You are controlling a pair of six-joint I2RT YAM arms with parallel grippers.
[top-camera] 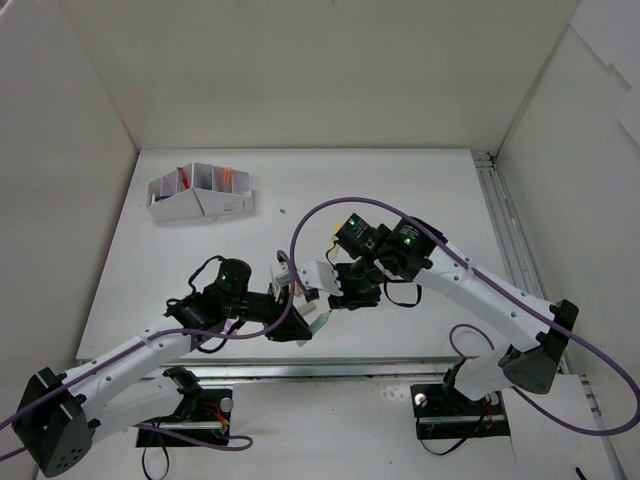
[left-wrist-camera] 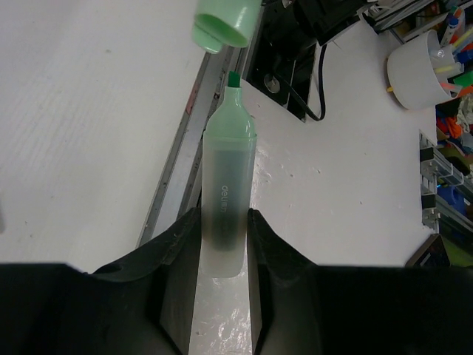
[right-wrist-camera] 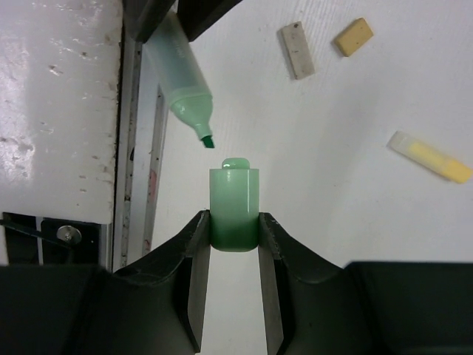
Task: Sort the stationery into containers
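Note:
A green highlighter [left-wrist-camera: 229, 177] with its green tip bare is clamped in my left gripper, pointing upward in the left wrist view. My right gripper is shut on the light green cap [right-wrist-camera: 234, 207]. Cap and highlighter are apart, with a small gap beyond the bare tip. In the top view both grippers meet near the table's front middle, and the arms hide much of them. At the back left stands the white sectioned container [top-camera: 202, 205], holding a red item [top-camera: 183, 177] and an orange item [top-camera: 227, 176].
On the table lie a yellow highlighter [right-wrist-camera: 431, 157], a tan block [right-wrist-camera: 353, 37] and a grey-white eraser-like block [right-wrist-camera: 297, 50]. A metal rail [top-camera: 300, 369] runs along the front edge. The table's back right is clear.

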